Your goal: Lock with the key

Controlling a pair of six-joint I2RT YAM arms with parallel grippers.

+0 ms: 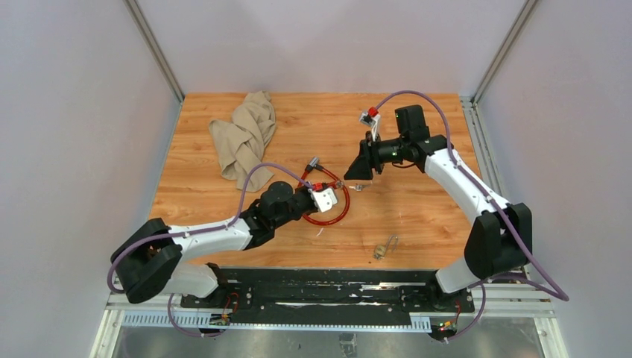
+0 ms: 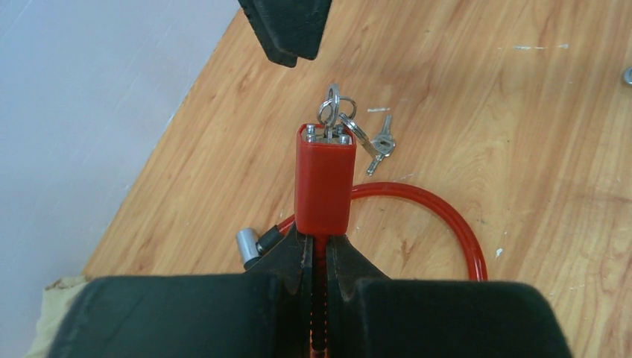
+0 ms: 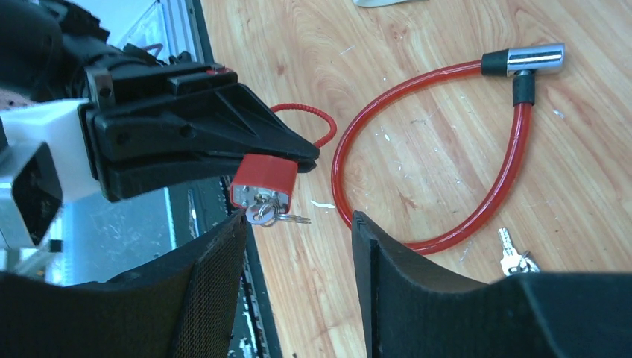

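Observation:
My left gripper (image 1: 320, 186) is shut on the shackle just below the red lock body (image 2: 324, 186), whose end carries a key on rings (image 2: 333, 101), seen just above it in the left wrist view. The red cable lock's loop (image 3: 499, 179) with its metal end (image 3: 544, 58) lies on the wood table. My right gripper is part open, empty, pointing toward the lock body from the upper right in the top view. Separate keys (image 3: 514, 257) lie on the table beside the loop.
A beige cloth (image 1: 238, 138) lies at the back left. A padlock (image 1: 381, 250) sits near the front right. The table (image 1: 417, 224) is bare around it; walls stand close on both sides.

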